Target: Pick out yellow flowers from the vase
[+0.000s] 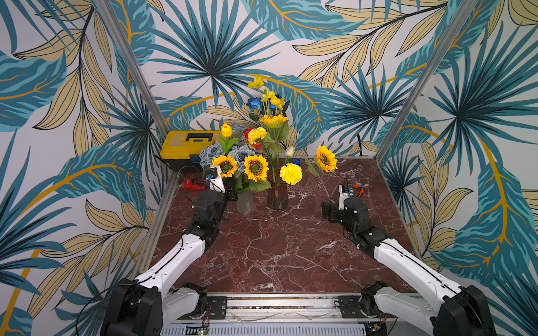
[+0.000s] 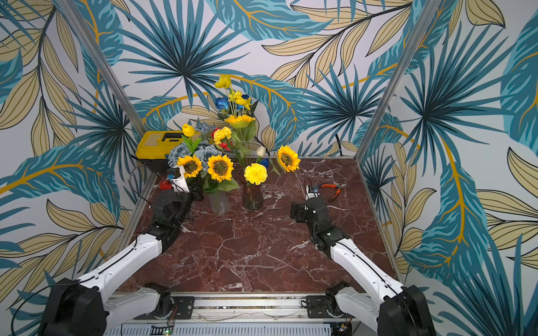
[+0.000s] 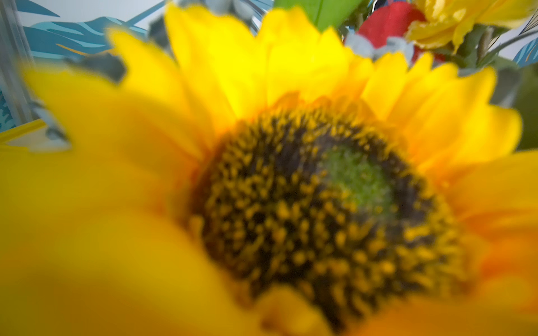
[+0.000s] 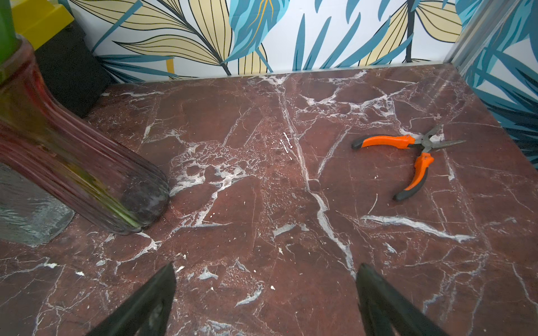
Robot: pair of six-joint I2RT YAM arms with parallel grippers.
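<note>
Near the back middle, a frosted clear vase [image 1: 245, 203] and a pinkish glass vase [image 1: 278, 198] hold mixed flowers. Yellow ones include a left sunflower [image 1: 224, 166], a second sunflower [image 1: 256, 167], a round yellow bloom [image 1: 290, 173], a right sunflower [image 1: 325, 159] and a yellow tulip [image 1: 226, 130]. My left gripper [image 1: 232, 192], beside the clear vase and under the left sunflower, appears shut on that flower's stem; its fingertips are hidden. That sunflower's head [image 3: 330, 212] fills the left wrist view. My right gripper is open and empty above bare table.
Grey roses [image 1: 210, 154] crowd behind the left sunflower. A yellow toolbox [image 1: 187, 144] occupies the back left corner, with a red tool [image 1: 192, 185] in front. Orange-handled pliers [image 4: 420, 146] lie at right. The table's middle and front are clear.
</note>
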